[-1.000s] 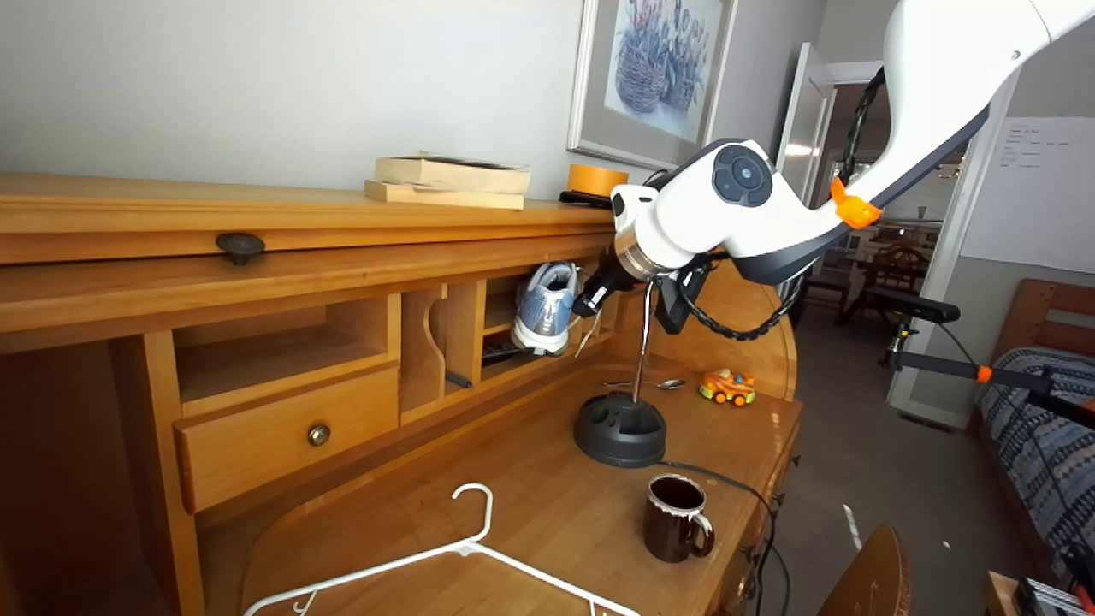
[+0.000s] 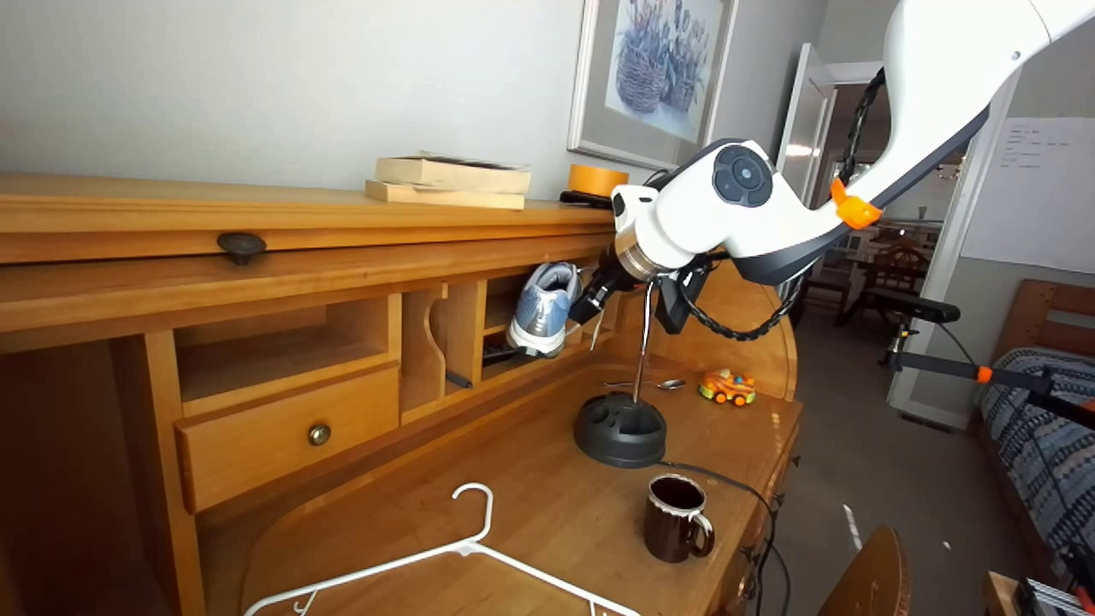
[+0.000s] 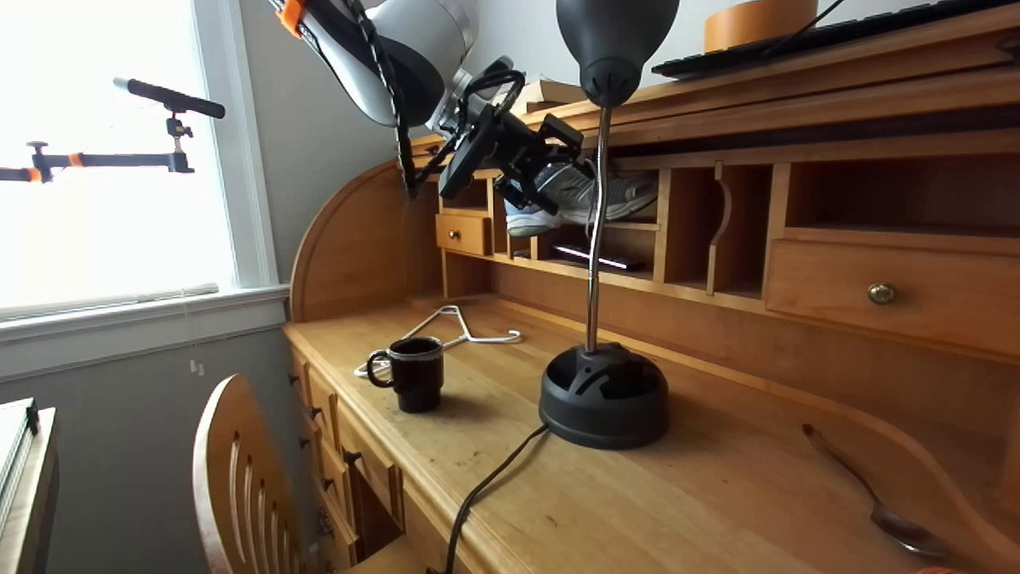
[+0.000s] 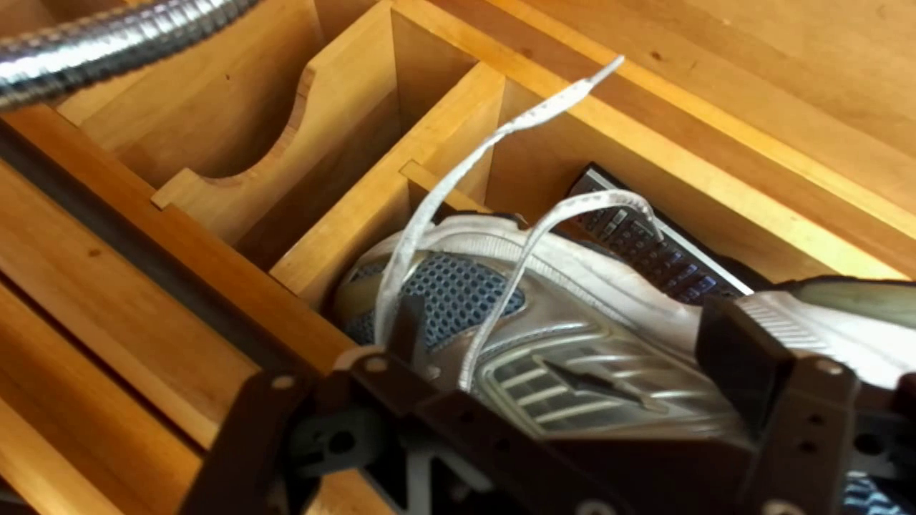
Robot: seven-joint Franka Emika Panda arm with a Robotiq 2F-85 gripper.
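Note:
A grey-and-blue running shoe (image 2: 545,310) with a white sole sits partly in a cubby of the desk's upper shelving, its heel sticking out over the front. In exterior view 2 its toe end (image 3: 626,194) reaches into the cubby. My gripper (image 2: 588,305) is at the shoe's side, open. From the wrist view, the fingers of the gripper stand wide apart, with the shoe's side (image 4: 592,386) behind and between them; contact cannot be told. Loose white laces (image 4: 515,129) trail past the fingers. A black remote-like object (image 4: 653,244) lies beneath the shoe.
A desk lamp (image 2: 620,431) stands close to my gripper, its metal neck (image 3: 599,239) rising right beside it. On the desktop are a brown mug (image 2: 674,518), a white hanger (image 2: 472,544), a spoon (image 3: 889,516) and a toy car (image 2: 728,387). Books (image 2: 452,180) lie on top.
The shoe has shifted and tilted very slightly, and its hanging lace has swung to the right in exterior view 1. The gripper's fingertips moved a little; the arm looks the same.

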